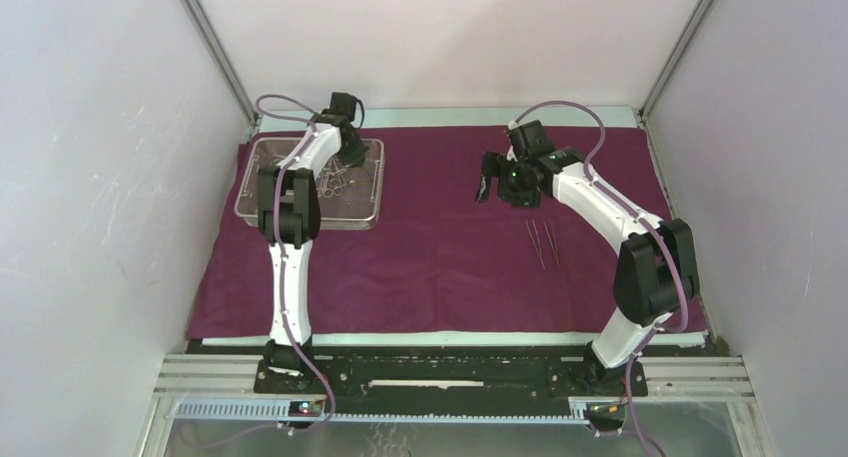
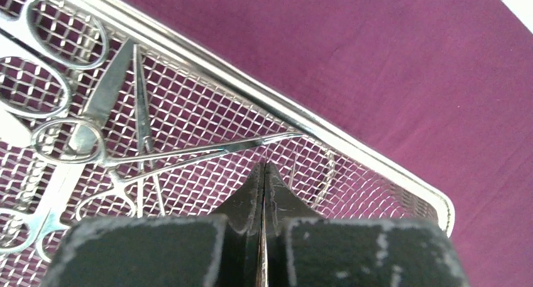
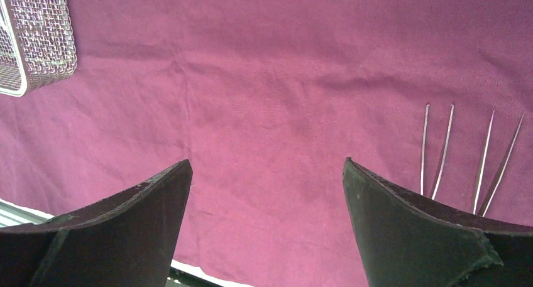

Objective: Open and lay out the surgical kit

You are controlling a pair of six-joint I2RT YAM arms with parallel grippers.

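Note:
A wire mesh tray with a metal rim stands at the cloth's left. Inside, in the left wrist view, lie scissors, a clamp with a bent tip and several other metal instruments. Over the tray's right part is my left gripper, shut. Thin pointed tips show just ahead of its fingers and a bright sliver between them; whether that instrument is gripped cannot be told. My right gripper stands open over bare cloth, nothing between its fingers. To its right, two tweezers lie side by side on the cloth.
The maroon cloth is bare between the tray and the tweezers. Walls close in the table at the sides and back. The right forearm reaches over the cloth's right side.

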